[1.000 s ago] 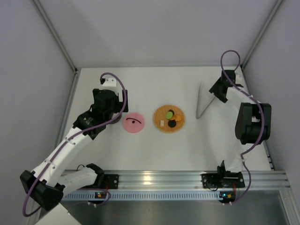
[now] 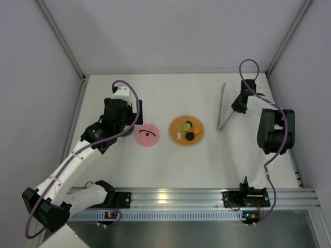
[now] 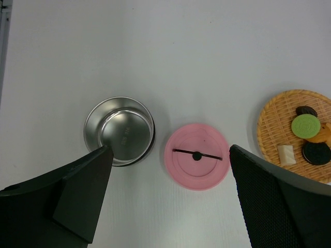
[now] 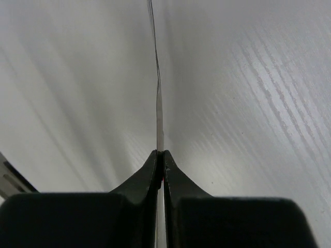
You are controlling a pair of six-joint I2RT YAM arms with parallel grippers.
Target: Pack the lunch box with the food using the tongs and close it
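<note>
Slim metal tongs (image 2: 220,108) lie in a V on the right side of the table, their joined end toward the front. My right gripper is shut on one arm of the tongs; in the right wrist view that arm (image 4: 159,116) stands nearly edge-on between the fingertips. At the left, my left gripper hangs open and empty above a round steel box (image 3: 124,135) and a pink lid (image 3: 196,175) with a dark handle. A woven tray (image 2: 186,144) holds a green disc, dark round pieces, an orange piece and a pale block.
White table (image 2: 170,170) surrounds everything, clear at the front middle and between the tray and tongs. Grey walls (image 2: 176,36) close off the back and both sides. A metal rail (image 2: 176,194) runs along the front edge.
My right gripper came in over one tongs arm and closed on it. The tongs' free arm now looks raised or turned slightly. My left gripper shifted a little to the right.
</note>
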